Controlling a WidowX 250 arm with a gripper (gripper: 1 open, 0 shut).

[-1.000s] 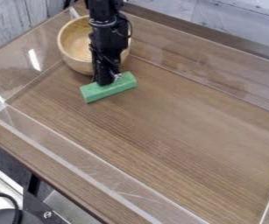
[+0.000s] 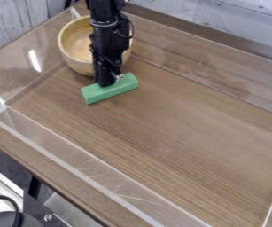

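Observation:
The black gripper reaches down from the top of the camera view to a green, flat rectangular block lying on the wooden table. Its tip is at the block's upper middle, appearing to touch it; the fingertips are small and dark, and whether anything is between them is hard to see. Behind the arm is a round tan bowl, partly hidden by it.
The wooden table is clear to the right and in front. Clear tape or strips run along the left side, and a black cable lies off the table at the lower left.

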